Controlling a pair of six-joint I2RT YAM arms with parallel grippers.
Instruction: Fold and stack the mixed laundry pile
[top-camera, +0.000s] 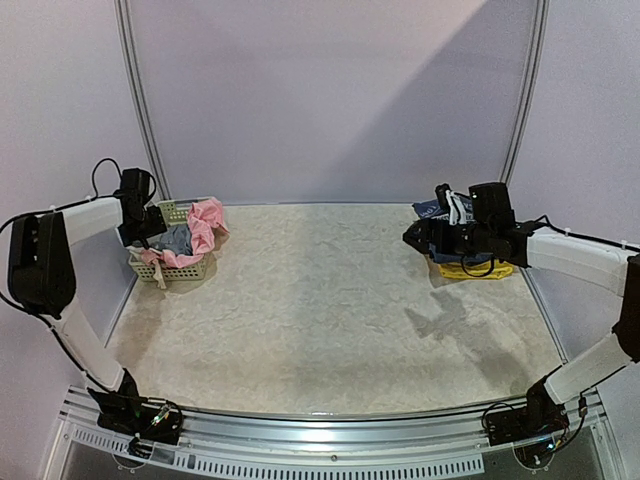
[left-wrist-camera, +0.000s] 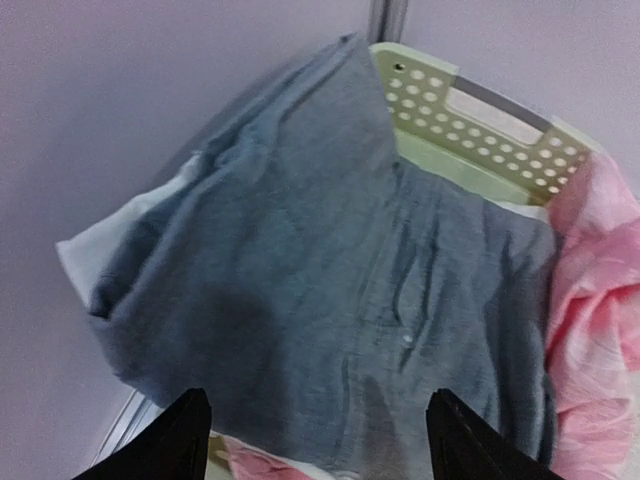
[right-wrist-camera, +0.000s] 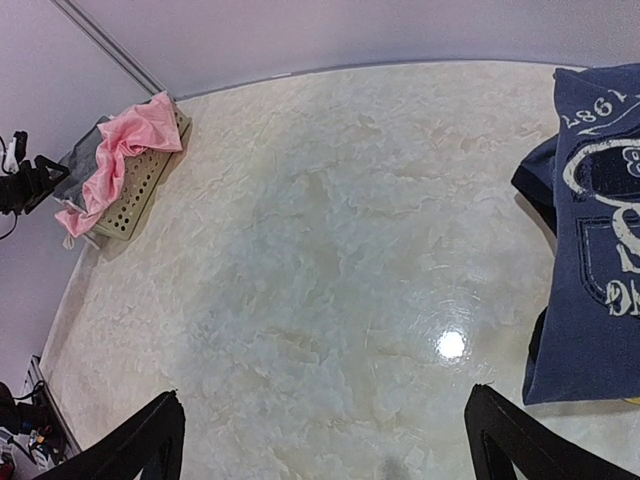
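A laundry basket (top-camera: 180, 268) at the left holds grey cloth (left-wrist-camera: 270, 300), some white cloth (left-wrist-camera: 120, 230) and pink cloth (top-camera: 205, 225). My left gripper hangs right over the grey cloth, its fingers apart, with no cloth seen lifted between them. At the right lies a folded stack, navy cloth with white lettering (right-wrist-camera: 590, 280) on yellow cloth (top-camera: 475, 272). My right gripper is open and empty, above and beside the front-left of that stack.
The middle of the table (top-camera: 320, 300) is bare. Walls stand close behind and beside the basket and the stack.
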